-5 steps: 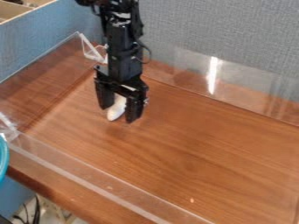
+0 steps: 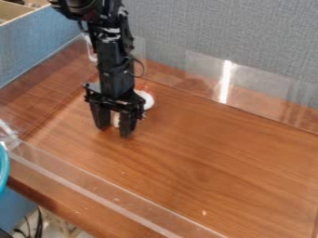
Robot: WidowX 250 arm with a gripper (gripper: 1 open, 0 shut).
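Observation:
My black gripper hangs low over the wooden table at the back left, its two fingers pointing down. A white object lies just behind it, largely hidden by the gripper. Something pale shows between or behind the fingers; I cannot tell whether it is held.
Clear plastic walls edge the wooden table, with a blue bin at the upper left and the rim of a cyan object at the left edge. The middle and right of the table are bare.
My gripper has shifted left and a little down, and its fingers look closer together. More of the white object now shows to the right of the gripper.

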